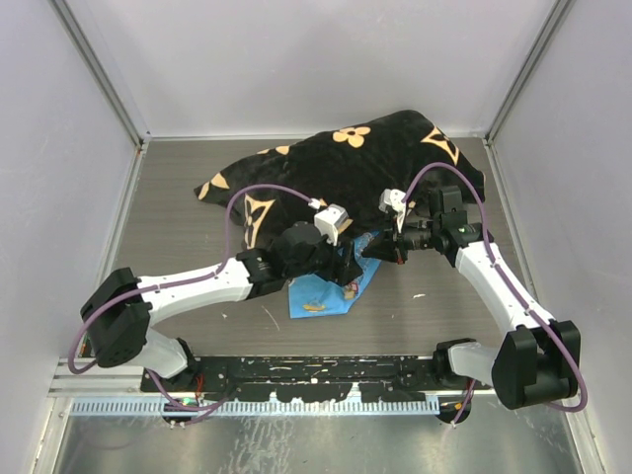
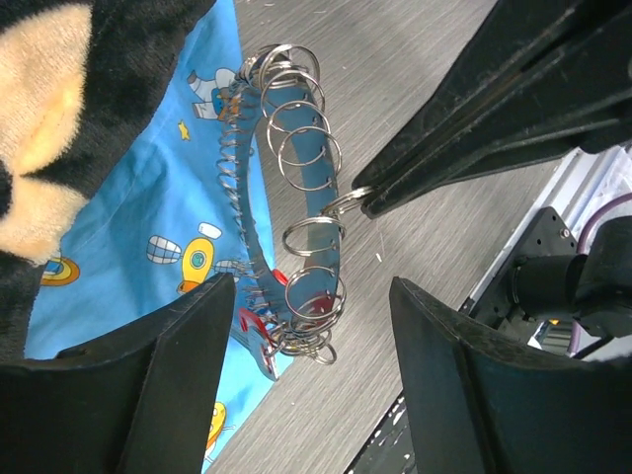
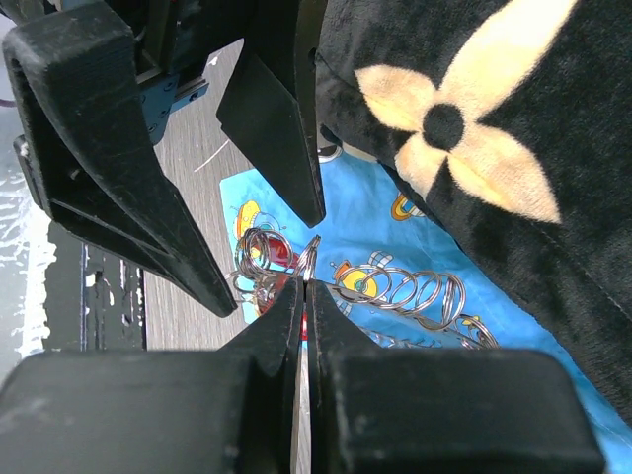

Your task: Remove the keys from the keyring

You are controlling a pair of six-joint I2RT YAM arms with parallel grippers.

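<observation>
The keyring [image 2: 323, 257], a blue curved strip lined with many wire rings, some with red parts, hangs over a blue cartoon-printed cloth [image 1: 310, 299]. My right gripper is shut on one of the rings, seen in the left wrist view at the upper right of the strip. My left gripper stands part open around the lower end of the strip; in the right wrist view its black fingers are just left of the held ring. Whether it touches the rings I cannot tell.
A black plush cloth [image 1: 346, 168] with tan flowers lies behind the blue cloth. Grey floor is clear at the left and the lower right. Walls [image 1: 79, 217] bound the space.
</observation>
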